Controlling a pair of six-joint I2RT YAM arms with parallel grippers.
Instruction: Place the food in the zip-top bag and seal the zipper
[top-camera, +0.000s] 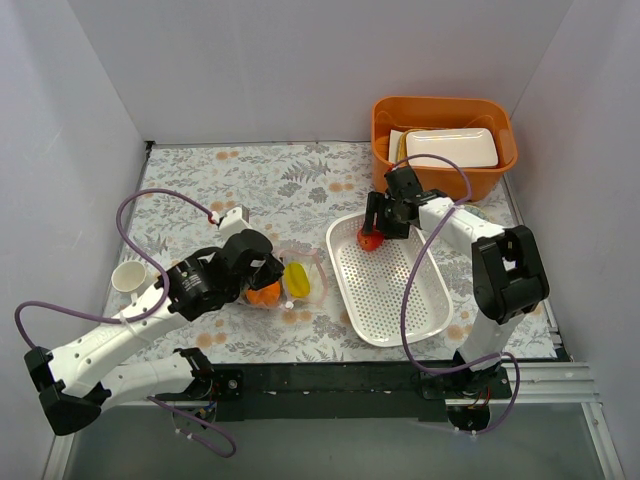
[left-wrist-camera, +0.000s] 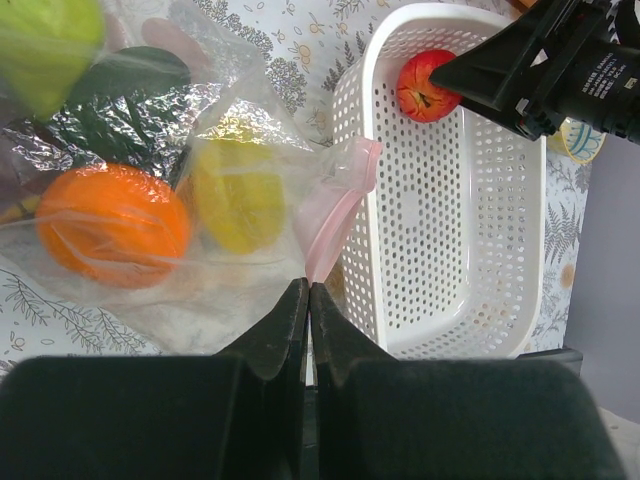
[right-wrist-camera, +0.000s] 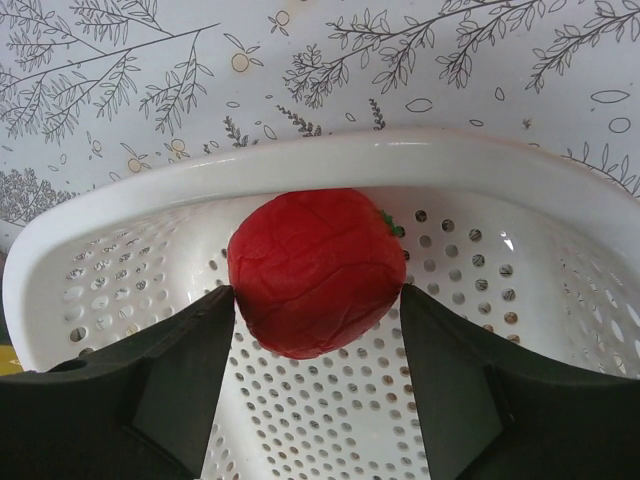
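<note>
A clear zip top bag (left-wrist-camera: 235, 130) with a pink-edged mouth lies left of the white basket (top-camera: 393, 340). Through its film show an orange fruit (left-wrist-camera: 115, 225), a yellow piece (left-wrist-camera: 238, 195) and a green one (left-wrist-camera: 50, 55). My left gripper is shut at the bag's pink edge, with a bit of that edge at its fingertips. In the basket's far left corner sits a red tomato-like fruit (right-wrist-camera: 316, 272). The right gripper has its fingers on either side of this fruit, part open; whether both touch it is unclear.
An orange bin (top-camera: 445, 180) holding a white container (top-camera: 452, 148) stands behind the basket. At the left is a white cup (top-camera: 131, 277). The rest of the basket's floor is bare, and patterned cloth lies clear behind the bag.
</note>
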